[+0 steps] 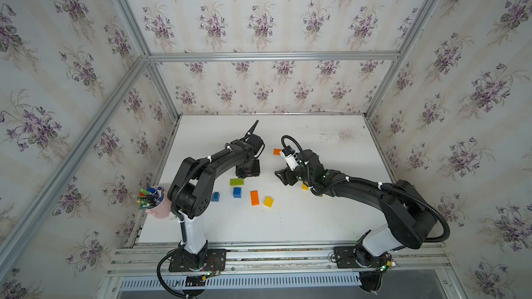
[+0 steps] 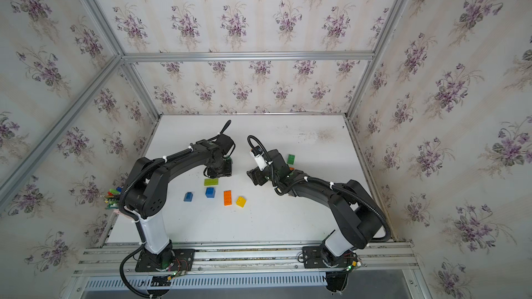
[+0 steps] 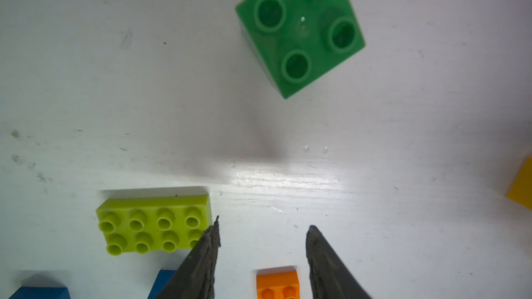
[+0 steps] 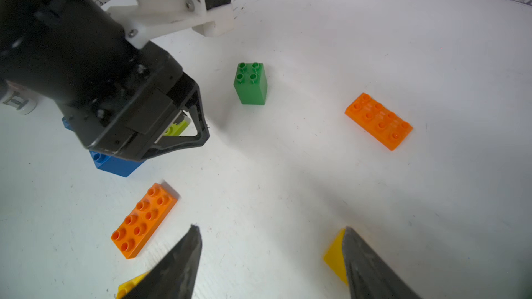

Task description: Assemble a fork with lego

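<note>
Loose bricks lie apart on the white table. In the left wrist view a green brick (image 3: 302, 27) sits beyond my left gripper, which is open and empty above the table. A lime brick (image 3: 155, 224) lies at its left finger, and an orange brick (image 3: 278, 285) shows lower between the fingers. My right gripper hangs open with nothing held. Behind its right finger, a yellow brick (image 4: 335, 257) is partly hidden. The right wrist view also has a near orange brick (image 4: 144, 220), a farther orange brick (image 4: 378, 120) and a blue brick (image 4: 117, 164).
The two arms face each other across the middle, a small gap between their grippers. A pink pen cup (image 1: 159, 207) stands at the table's left edge. Another yellow brick (image 1: 268, 201) lies towards the front. The back of the table is clear.
</note>
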